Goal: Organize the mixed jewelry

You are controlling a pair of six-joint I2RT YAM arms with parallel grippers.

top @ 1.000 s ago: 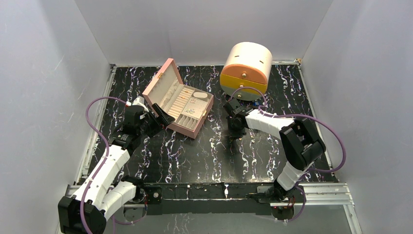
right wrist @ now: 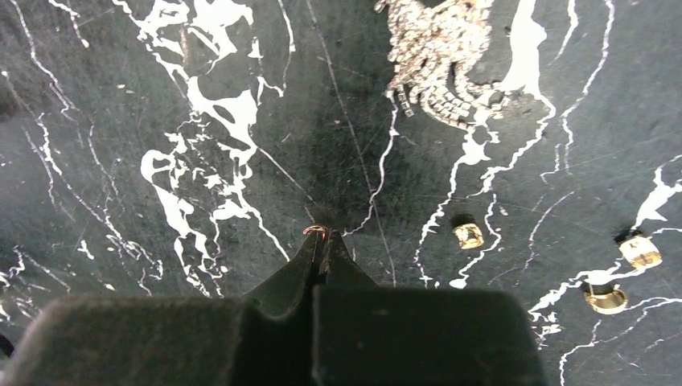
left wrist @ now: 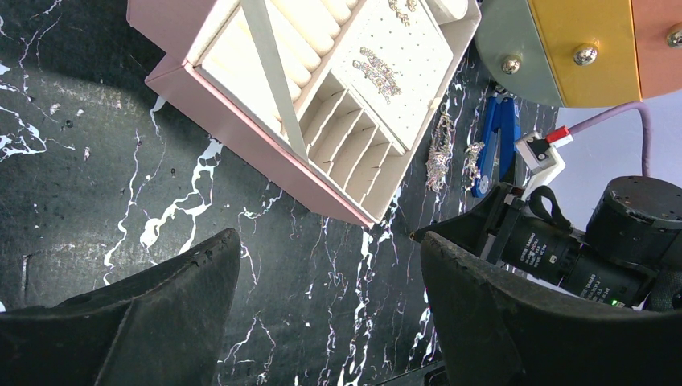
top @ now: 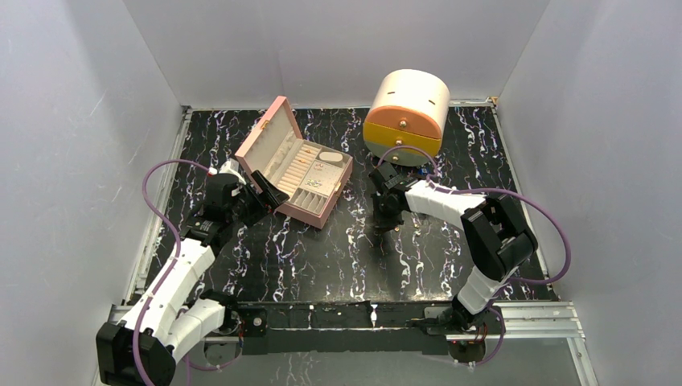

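My left gripper (top: 269,189) stands open over the left front of the open pink jewelry box (top: 312,217), which holds pieces on its pad (left wrist: 402,64). My right gripper is low over the black table, shut, with a small copper-coloured curved piece (right wrist: 314,228) at its tips; whether it is gripped I cannot tell. A tangled chain (right wrist: 438,56) lies above it in the right wrist view, with gold square pieces (right wrist: 468,235) and a curved gold piece (right wrist: 605,299) to the right.
A rounded multicoloured drawer cabinet (top: 408,96) stands at the back right, with blue objects (left wrist: 503,137) and more chains beside it. The table's middle front is clear.
My right gripper has shifted very slightly. The box and the left arm look unchanged.
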